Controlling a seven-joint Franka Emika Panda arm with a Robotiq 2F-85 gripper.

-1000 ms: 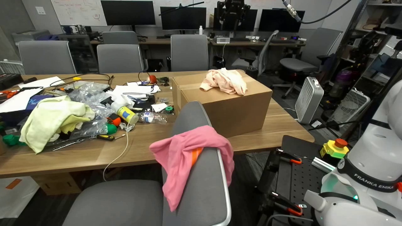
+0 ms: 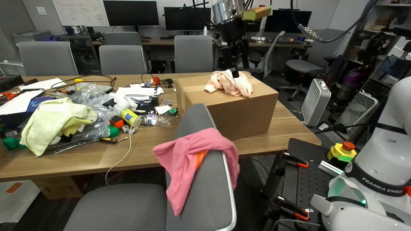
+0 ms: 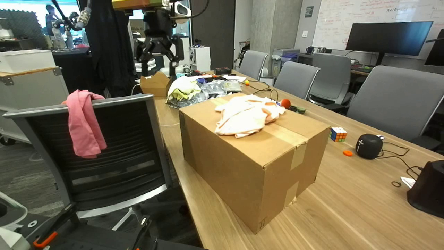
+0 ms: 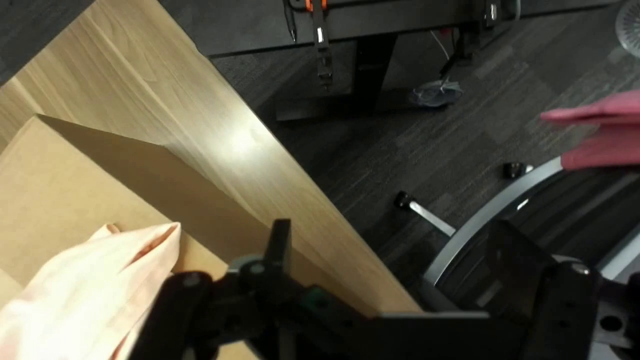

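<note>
A crumpled peach cloth (image 2: 230, 83) lies on top of a closed cardboard box (image 2: 242, 115); its pale folds (image 3: 247, 114) show again in exterior view 2. Over the chair back (image 2: 200, 169) hangs a pink cloth (image 2: 185, 158) with an orange strip. My gripper (image 2: 239, 70) is open and empty, high up and pointing down. It overlaps the peach cloth in exterior view 1, but exterior view 2 puts the gripper (image 3: 158, 74) clear of the box. Seen from the wrist, the table edge passes below the gripper, with peach cloth at left and pink cloth (image 4: 606, 132) at right.
Clutter with a yellow-green cloth (image 2: 57, 119), plastic wrap and a bottle (image 2: 156, 120) covers the table's left side. A Rubik's cube (image 3: 338, 134) and black speaker (image 3: 368, 146) stand beyond the box. Bare tabletop (image 3: 333, 208) lies beside the box.
In exterior view 1 my gripper has come down from the top of the picture to in front of the peach cloth. Both cloths, the box and the chair look unmoved.
</note>
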